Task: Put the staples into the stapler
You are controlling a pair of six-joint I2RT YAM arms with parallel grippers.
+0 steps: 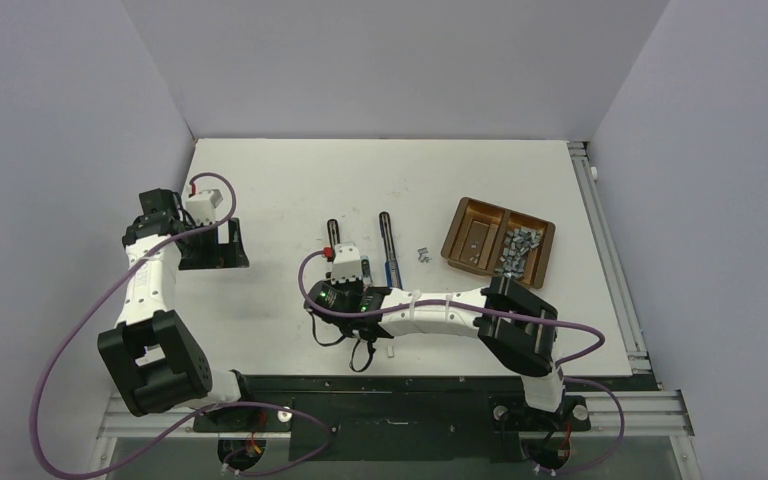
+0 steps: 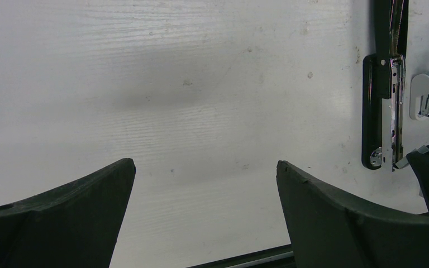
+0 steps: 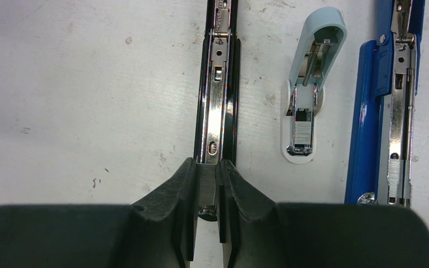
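A black stapler [image 1: 332, 229] [image 2: 371, 111] [image 3: 214, 106] lies with its metal magazine exposed. My right gripper is shut on a small strip of staples at the near end of that magazine, above the stapler's base. Beside it stand a small pale-blue and white stapler [image 3: 317, 50] and a blue stapler [image 1: 390, 262] [image 3: 363, 123], both with magazines showing. In the left wrist view my left gripper is open over bare table, with nothing between its fingers; in the top view it sits at the left edge.
A brown two-compartment box [image 1: 472, 235] holds many staple pieces at the right. A few loose pieces [image 1: 423, 254] lie left of it, and a small item [image 1: 390, 350] near the front edge. The table's back and middle left are clear.
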